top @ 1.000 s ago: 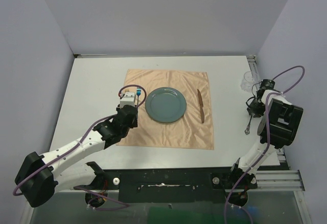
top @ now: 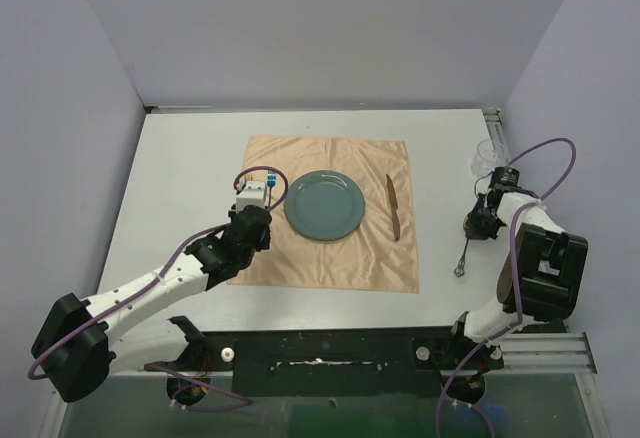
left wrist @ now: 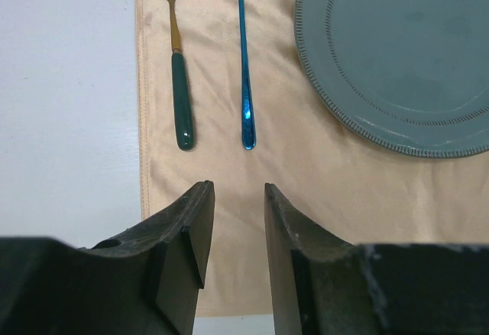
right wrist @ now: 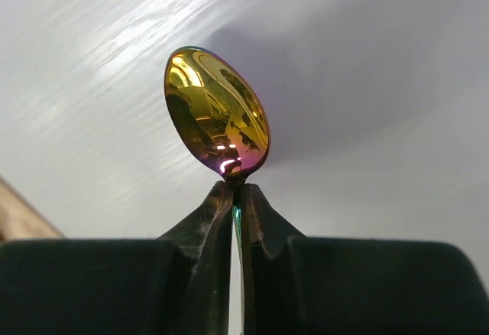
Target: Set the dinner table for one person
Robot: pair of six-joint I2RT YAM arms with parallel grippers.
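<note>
A shiny gold-and-rainbow spoon (right wrist: 218, 113) is pinched at its neck by my right gripper, which is shut on it and hangs above the white table. In the top view the handle end (top: 460, 270) points toward the front. My left gripper stands open and empty over the beige placemat. Beyond its fingertips lie a gold fork with a green handle (left wrist: 182, 102) and a blue utensil (left wrist: 246, 82), side by side. The grey-green plate (top: 325, 205) sits mid-mat, with a brown-looking knife (top: 393, 206) to its right.
A clear glass (top: 487, 158) stands at the table's back right, close to my right arm. The placemat (top: 340, 268) has bare cloth in front of the plate and right of the knife. White table (top: 445, 188) between mat and right arm is clear.
My right gripper and the spoon have moved left, away from the right-hand rail. The left arm has barely moved.
</note>
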